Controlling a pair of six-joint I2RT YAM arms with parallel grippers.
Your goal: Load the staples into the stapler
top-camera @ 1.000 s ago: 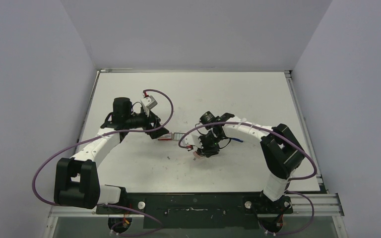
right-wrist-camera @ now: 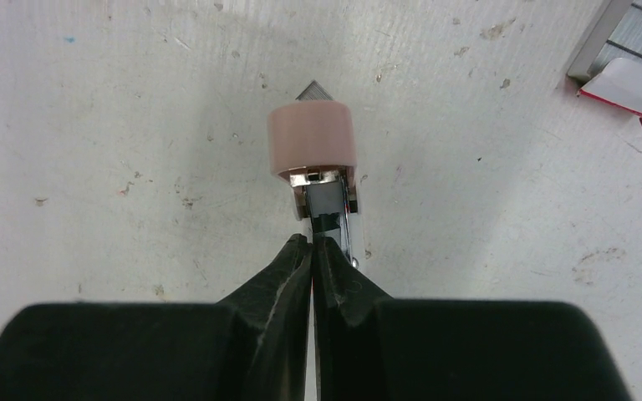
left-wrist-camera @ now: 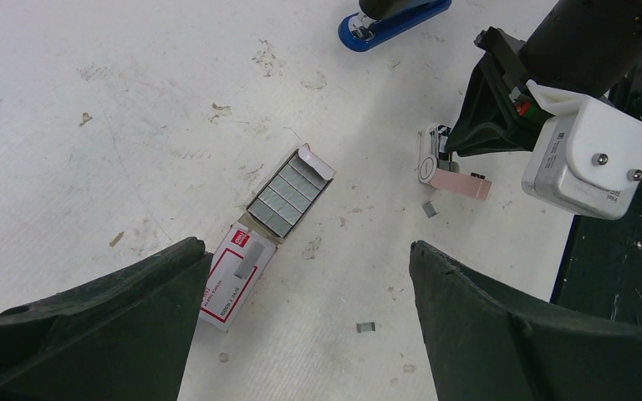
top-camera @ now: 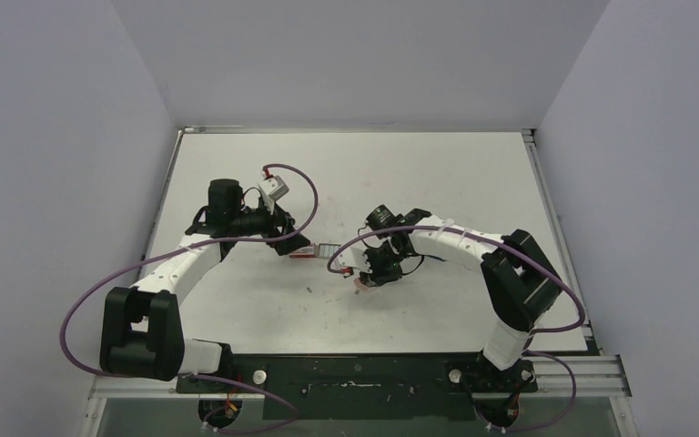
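The pink stapler (right-wrist-camera: 312,138) stands on the table with its cover swung back, baring its dark channel (right-wrist-camera: 326,205). My right gripper reaches into that channel with its fingertips shut together; what lies between them cannot be made out. In the left wrist view the stapler (left-wrist-camera: 460,181) is right of centre, partly behind the right fingers. An open staple box (left-wrist-camera: 238,271) holds rows of grey staples (left-wrist-camera: 286,199). My left gripper hangs over the box's left side, open, its fingers wide apart and nothing between them.
A short staple piece (left-wrist-camera: 366,327) lies loose on the table, and another (left-wrist-camera: 430,208) sits beside the stapler. A long blue object (left-wrist-camera: 397,27) lies behind the right gripper. The table's far side (top-camera: 364,164) is clear.
The right arm has shifted very slightly, its elbow a little to the right, while its fingers stay at the stapler. The left arm and the box look unmoved.
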